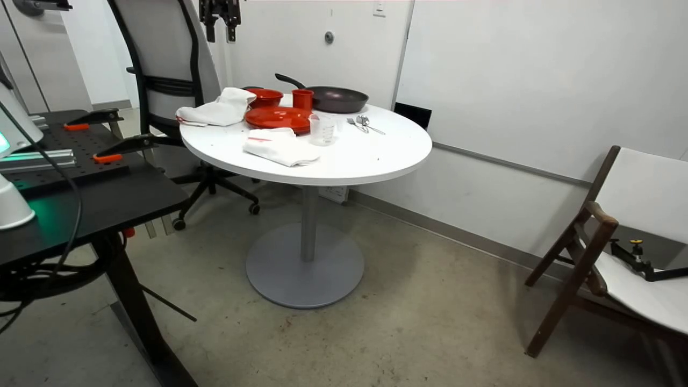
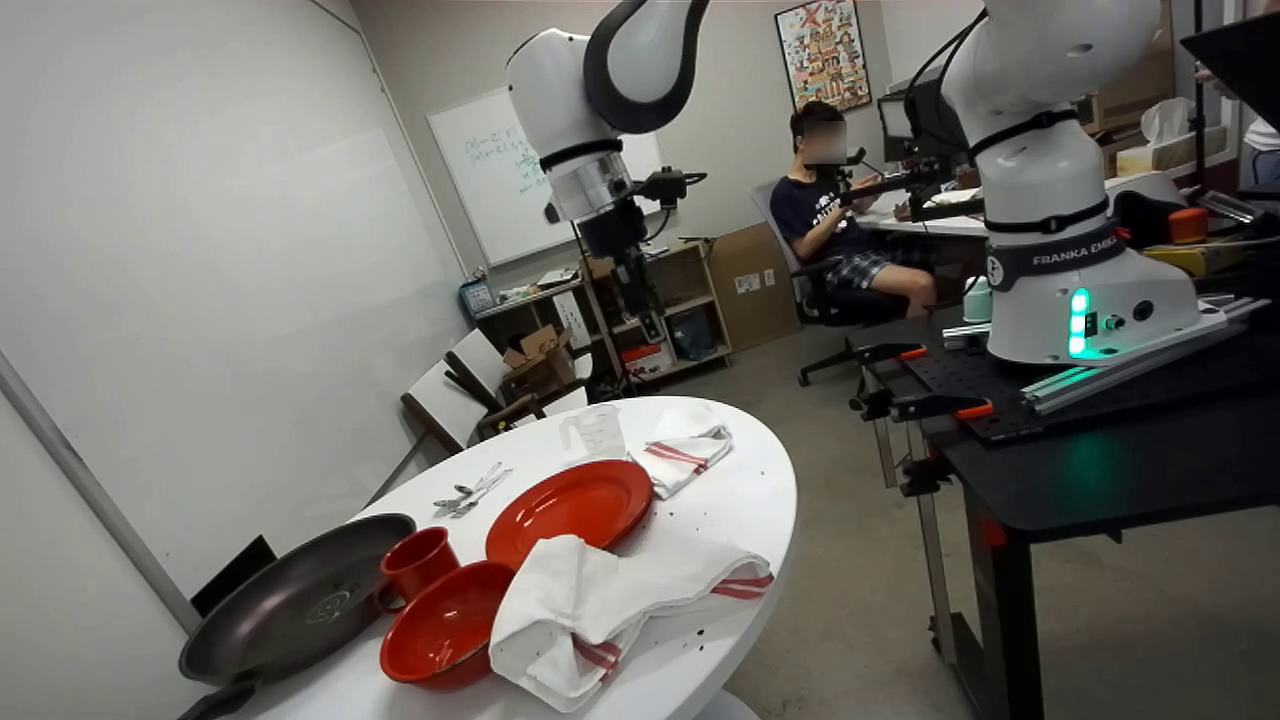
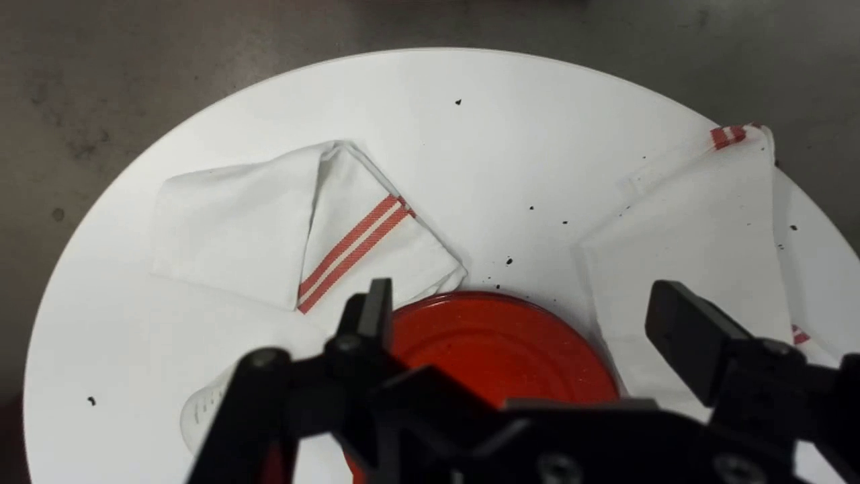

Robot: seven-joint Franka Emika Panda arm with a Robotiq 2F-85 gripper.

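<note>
My gripper stands open above the round white table (image 1: pixel 380 158), its fingers wide apart and nothing between them. In exterior view 1 the gripper (image 1: pixel 220 37) hangs well above the table's far left side. Below it in the wrist view lies a red plate (image 3: pixel 504 347), partly covered by the gripper's body. One folded white cloth (image 3: pixel 242 230) with red stripes lies to the plate's left there, and a second, crumpled white cloth (image 3: pixel 685 250) to its right. The clear measuring cup (image 3: pixel 197 415) is mostly hidden behind a finger.
In exterior view 2 a dark frying pan (image 2: pixel 306 600), a red mug (image 2: pixel 420 562) and a red bowl (image 2: pixel 450 624) stand close together. Silverware (image 2: pixel 470 490) lies near the clear cup (image 2: pixel 591 432). The table's right part in exterior view 1 is bare.
</note>
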